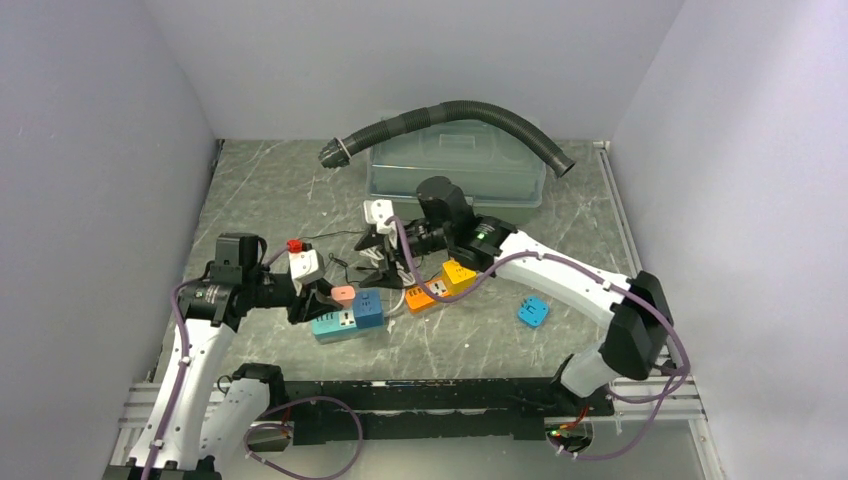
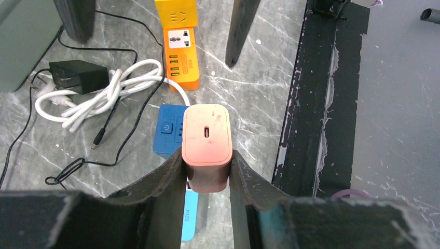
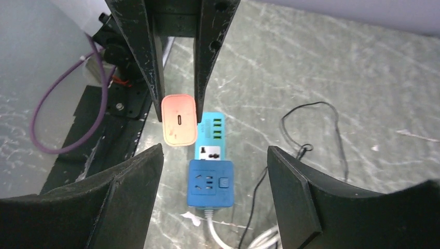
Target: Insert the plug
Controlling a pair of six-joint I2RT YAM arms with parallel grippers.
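A salmon-pink plug block [image 2: 207,129] with one slot in its top face is held up over the power strip; my left gripper [image 1: 326,303] is shut on its sides. Underneath lies the strip, with a teal part [image 3: 211,129] and a blue socket end [image 3: 210,184] on the table. Seen from the right wrist, the block [image 3: 179,122] is raised nearer the camera than the strip. My right gripper [image 1: 368,263] hovers near the blue end, its fingers [image 3: 132,192] spread apart with nothing between them. The block's underside is hidden.
An orange and yellow power strip [image 2: 181,57] lies close by. A white cable coil [image 2: 104,96], black cord and black adapter [image 2: 78,75] clutter the area behind. A blue adapter [image 1: 533,312] sits right; a lidded box [image 1: 455,180] stands at the back.
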